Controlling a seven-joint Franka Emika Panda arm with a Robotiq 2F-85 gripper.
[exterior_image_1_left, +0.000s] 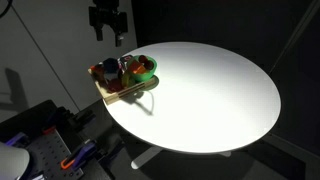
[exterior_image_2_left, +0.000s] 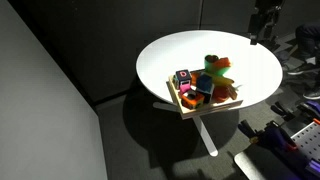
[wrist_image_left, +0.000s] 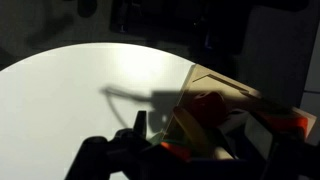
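My gripper (exterior_image_1_left: 109, 42) hangs over the tray in exterior view 1, its fingers apart with nothing seen between them. In exterior view 2 the gripper (exterior_image_2_left: 262, 43) appears at the upper right, above the table's edge. Below it in the first view, a light wooden tray (exterior_image_1_left: 128, 93) holds several colourful toys and a green bowl (exterior_image_1_left: 149, 73). Exterior view 2 shows a dark cube (exterior_image_2_left: 183, 77) with a pink face, an orange block (exterior_image_2_left: 192, 99) and red pieces in the tray. From the wrist, a red object (wrist_image_left: 207, 106) and a yellow curved piece (wrist_image_left: 193, 130) are partly hidden by the dark fingers.
The tray sits at the edge of a white oval table (exterior_image_1_left: 215, 90). Most of the tabletop is bare. A perforated metal plate (exterior_image_2_left: 303, 142) with red and blue clamp-like parts lies near the robot's base.
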